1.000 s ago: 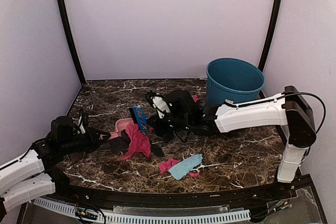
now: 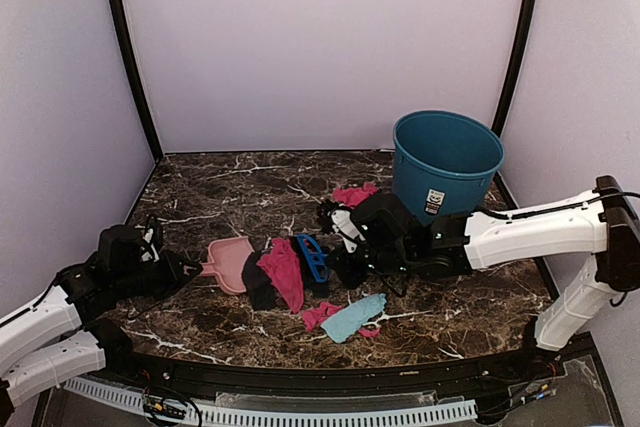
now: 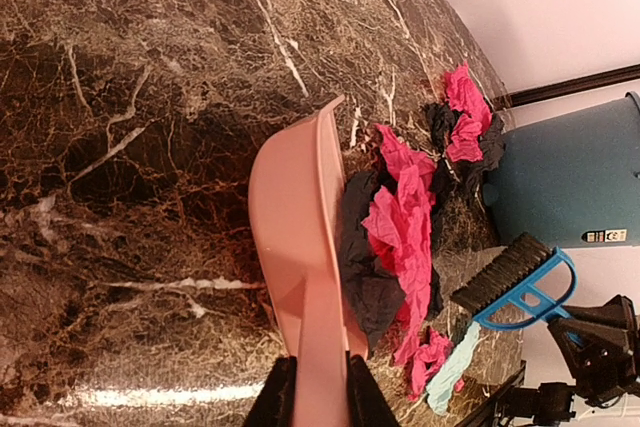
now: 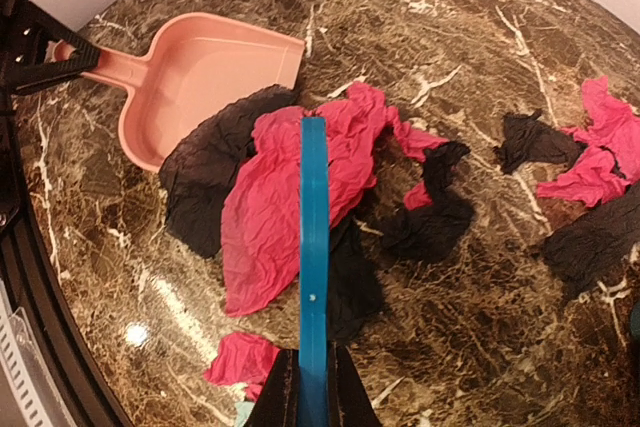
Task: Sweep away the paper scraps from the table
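Note:
In the top view a pink dustpan [image 2: 230,262] rests on the dark marbled table, its handle held by my left gripper [image 2: 195,268]. That handle [image 3: 322,367] fills the space between the fingers in the left wrist view. My right gripper [image 2: 340,255] is shut on a blue-handled brush [image 2: 312,257], whose dark bristles [image 3: 503,272] appear side-on in the left wrist view. Crumpled black [image 4: 215,172] and pink scraps [image 4: 285,207] lie at the dustpan's mouth, mostly outside it. Closer to the front edge are a light blue scrap [image 2: 353,318] and a smaller pink scrap [image 2: 318,315].
A teal bin [image 2: 447,162] stands at the back right. Beside it lie more pink [image 4: 605,137] and black scraps [image 4: 600,242]. The table's back left is clear.
The brush moved right and forward, ending over the right part of the pile. The pink and black scraps shifted right, away from the dustpan, whose mouth tilted slightly forward.

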